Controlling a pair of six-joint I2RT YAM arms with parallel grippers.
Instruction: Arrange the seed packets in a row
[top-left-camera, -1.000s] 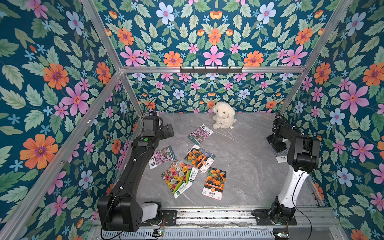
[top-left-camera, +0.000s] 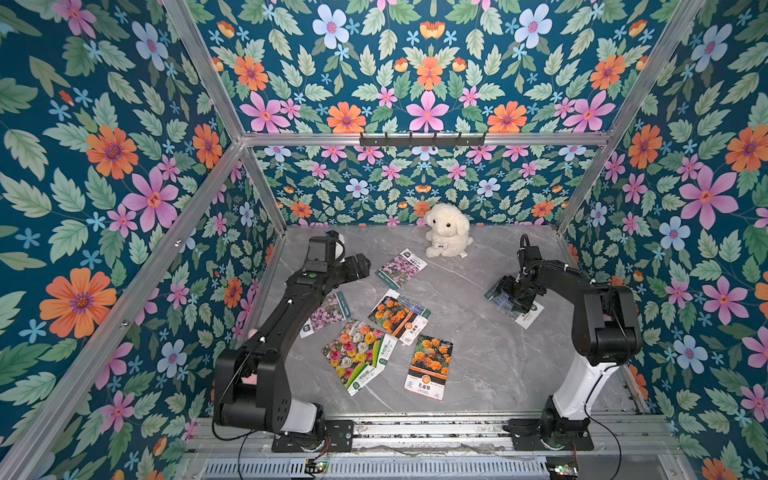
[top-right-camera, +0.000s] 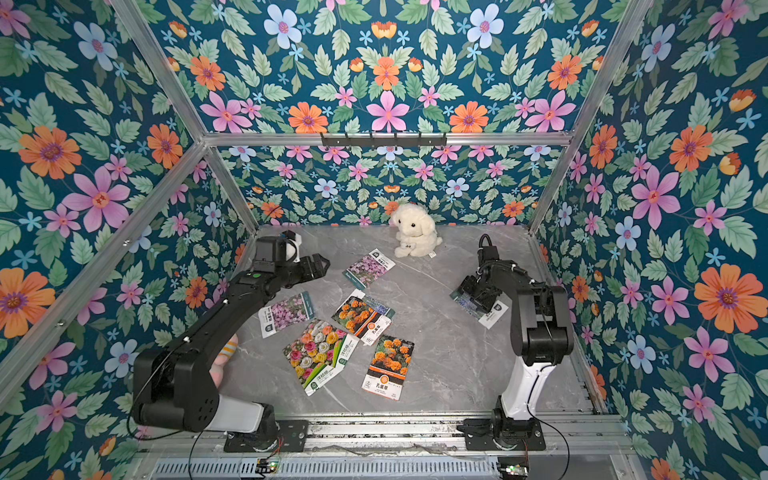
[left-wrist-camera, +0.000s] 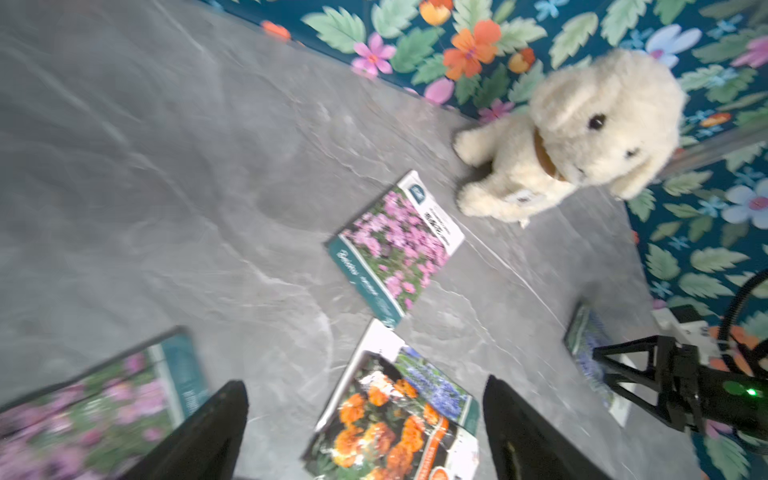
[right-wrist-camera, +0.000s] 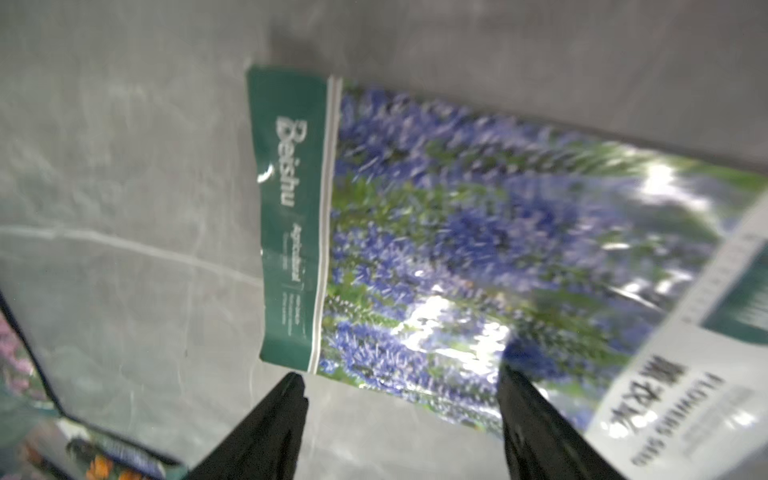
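My right gripper is shut on a blue-flower seed packet (right-wrist-camera: 480, 240) at the table's right. My left gripper is open above the packets on the left. A pink-flower packet (top-left-camera: 401, 267) lies before the toy; another (top-right-camera: 285, 312) lies farther left. A marigold packet (top-left-camera: 392, 316) overlaps a blue-flower one at the centre, with a mixed-flower packet (top-left-camera: 353, 352) and a second marigold packet (top-left-camera: 429, 368) nearer the front.
A white plush dog (top-left-camera: 448, 232) sits at the back. Bare grey table (top-left-camera: 496, 360) lies between the central packets and my right arm. Patterned walls enclose the sides and back.
My right gripper and the blue-flower packet have moved left toward the middle. My left arm has swung right over the table.
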